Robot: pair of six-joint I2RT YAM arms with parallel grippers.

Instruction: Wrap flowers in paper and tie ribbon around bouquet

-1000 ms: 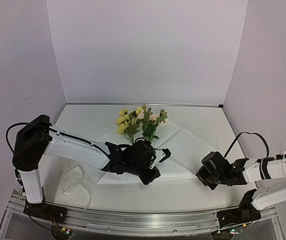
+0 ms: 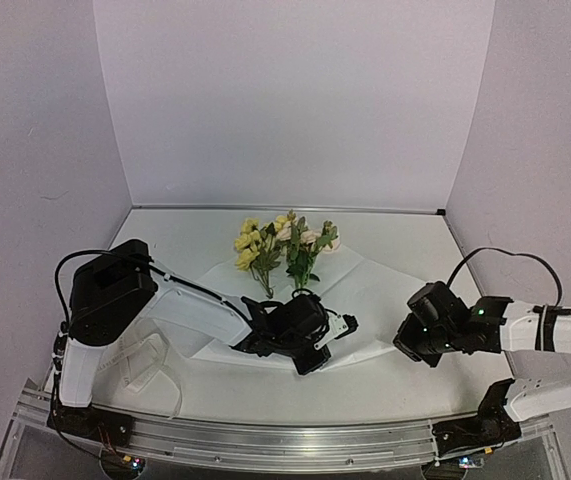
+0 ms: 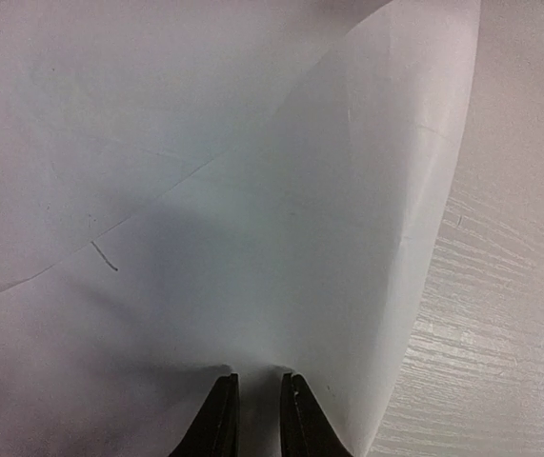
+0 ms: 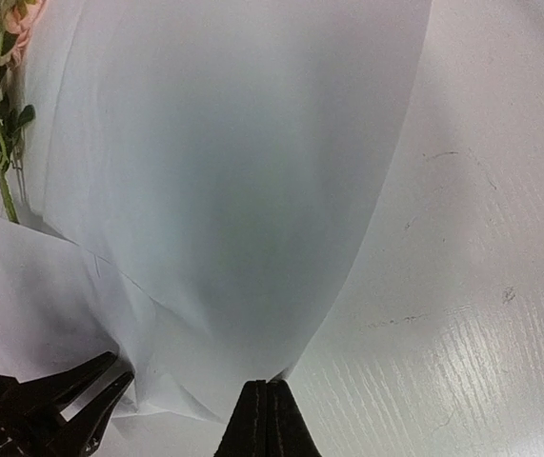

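The bouquet of yellow flowers and pale pink flowers lies on a white wrapping sheet, stems toward me. My left gripper is low over the near part of the sheet. In the left wrist view its two fingers stand a little apart, with only the sheet seen beyond them. The right gripper is shut at the sheet's near right edge, the paper running into its fingertips. Part of the flower stems is hidden by the left arm in the top view.
A pale strap or ribbon lies loosely at the table's left front, beside the left arm. Bare table shows right of the sheet and along the front. The two grippers are fairly near each other at the sheet's front.
My left gripper has moved right and slightly toward me across the sheet. The right gripper has shifted slightly away from me, and the sheet's near edge has shifted with it. The flowers look nearly unmoved.
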